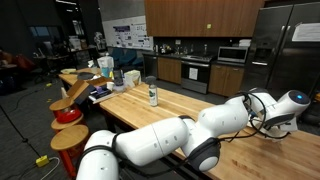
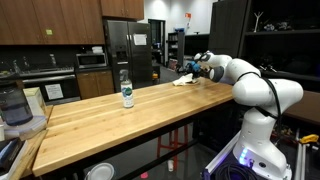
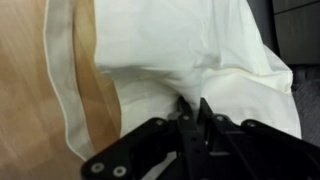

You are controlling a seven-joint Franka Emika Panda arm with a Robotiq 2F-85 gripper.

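A white cloth fills much of the wrist view, with folds gathering toward my gripper. The dark fingertips meet the cloth where it bunches, and whether the fingers grip it does not show. In exterior view 2, the cloth lies at the far end of the table beneath my gripper. Exterior view 1 has the arm stretched low over the table's right side, its gripper mostly hidden behind the wrist.
A bottle stands upright on the long wooden table. More clutter, including a white container, sits at the table's other end in exterior view 1. Much of the table between is bare.
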